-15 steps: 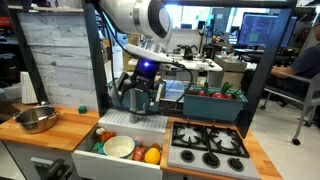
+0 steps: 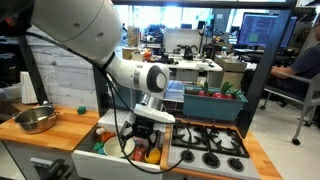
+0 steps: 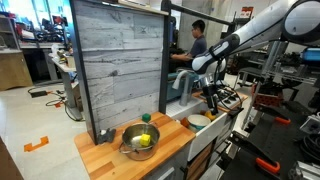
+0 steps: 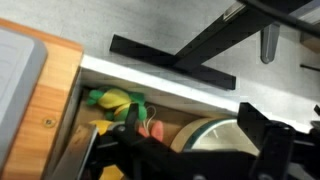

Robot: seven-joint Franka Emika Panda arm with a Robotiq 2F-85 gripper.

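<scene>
A cream bowl (image 2: pixel 119 147) sits in the open drawer (image 2: pixel 99 156) set into the counter front. Above that drawer, my gripper (image 2: pixel 142 134) points down close to the bowl's right side. In the wrist view the bowl (image 4: pixel 222 134) shows a green rim line, partly hidden by the dark fingers (image 4: pixel 128 148). The fingers stand apart with nothing seen held between them. Beside the bowl lie a yellow-green item (image 4: pixel 112 98) and an orange-yellow item (image 2: pixel 153 155). Whether the fingers touch the bowl cannot be told.
A steel pot (image 2: pixel 36 119) stands on the left counter. The stove (image 2: pixel 207 147) is to the right of the drawer. A blue-green basket (image 2: pixel 211 103) of produce sits behind it, and a grey dish rack (image 2: pixel 150 128) stands behind the drawer.
My arm has come down from high above the dish rack to the open drawer, with the gripper now low beside the bowl. The drawer's contents look unmoved.
</scene>
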